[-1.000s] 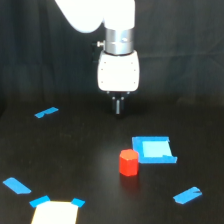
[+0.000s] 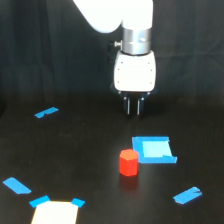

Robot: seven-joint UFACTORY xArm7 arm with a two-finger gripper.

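Observation:
A red block (image 2: 128,162) with a hexagonal face stands on the dark table, just left of and in front of a blue-taped square with a pale middle (image 2: 154,149). High above and behind them hangs my gripper (image 2: 134,106), pointing down. Its two dark fingers are apart, and only dark background shows between them. Nothing touches the red block.
A pale, cream-coloured square (image 2: 55,213) lies at the lower left edge, with blue tape (image 2: 40,201) by its corners. Blue tape strips mark the left (image 2: 17,186), back left (image 2: 46,112) and right (image 2: 187,195). Most of the dark table is bare.
The arm has shifted to the right. Its fingers, close together a second ago, now show a gap between them. The red block and the taped square have stayed put.

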